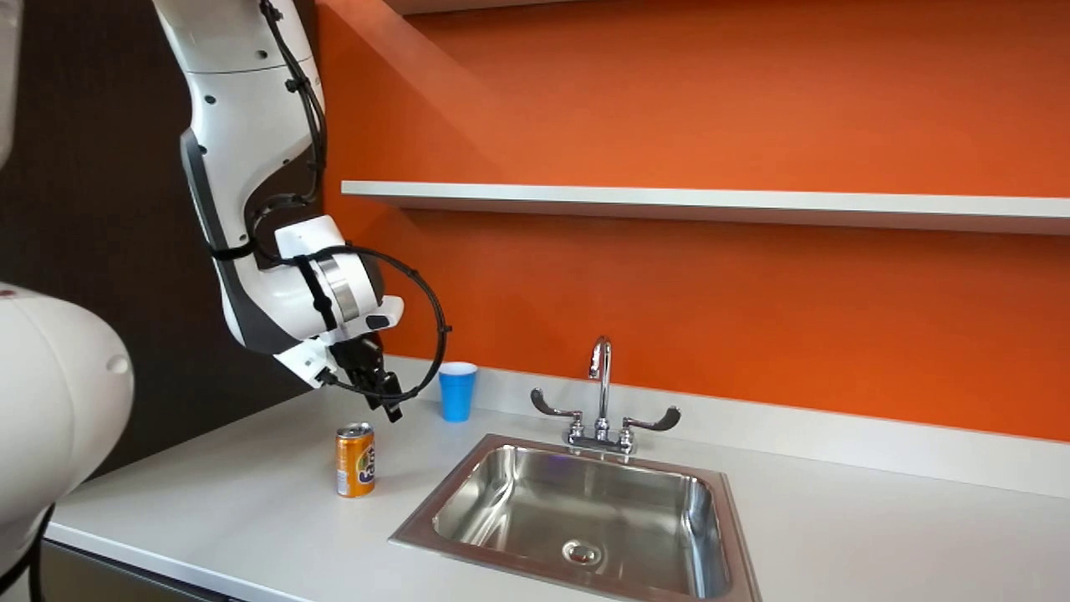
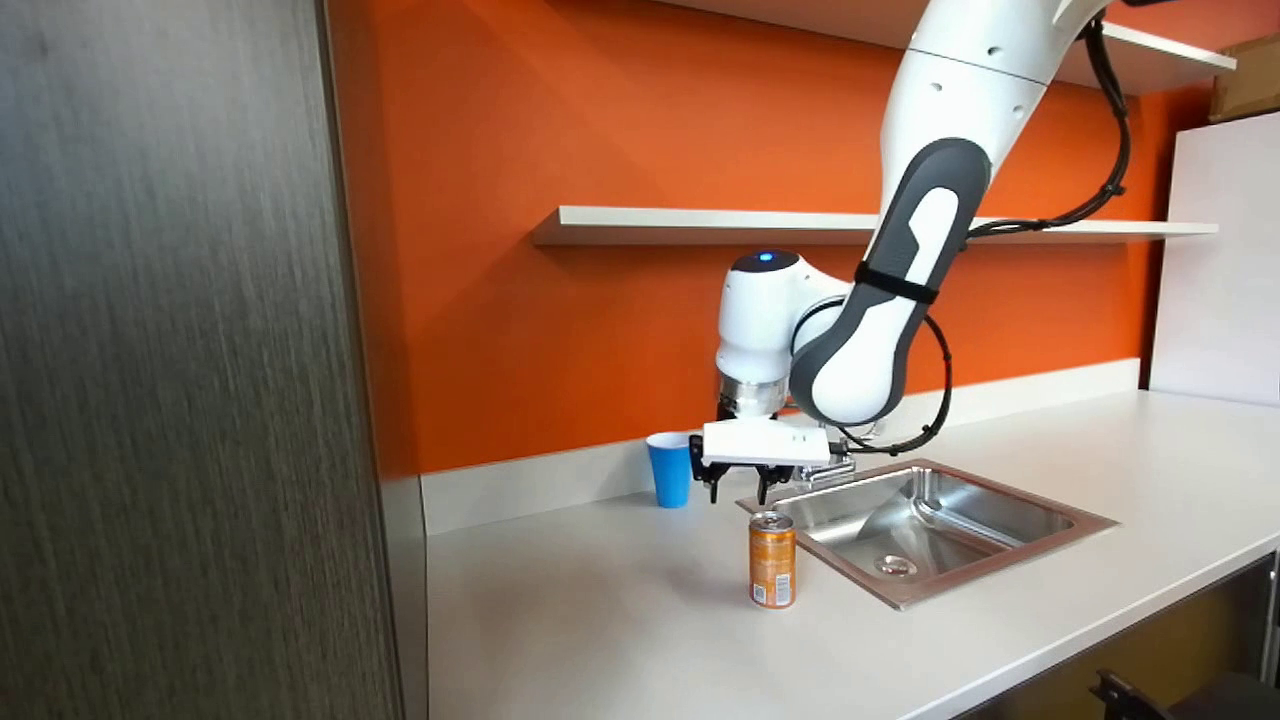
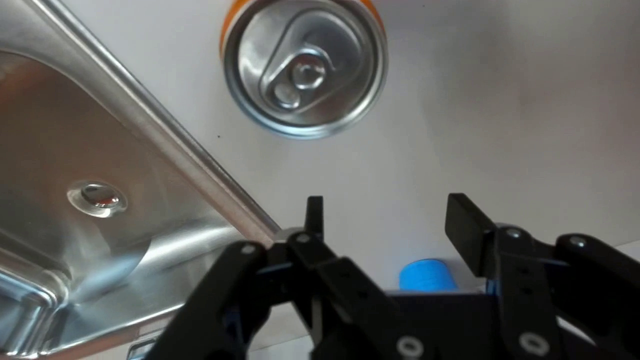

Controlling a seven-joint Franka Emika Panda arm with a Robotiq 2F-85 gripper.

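Note:
An orange soda can stands upright on the counter, left of the sink. My gripper hangs above and behind it, clear of the can. In exterior view 2 the two fingers point down behind the can, with a gap between them. From the wrist view, the can's closed silver top lies beyond the fingertips, and bare counter and the blue cup's side show between the spread tips of the gripper. A blue cup stands upright near the back wall; its blue side shows partly behind the gripper in the wrist view.
A steel sink is set into the counter, with a faucet at its back edge. Above runs a white shelf. A dark panel bounds the left side. Counter left of the can is bare.

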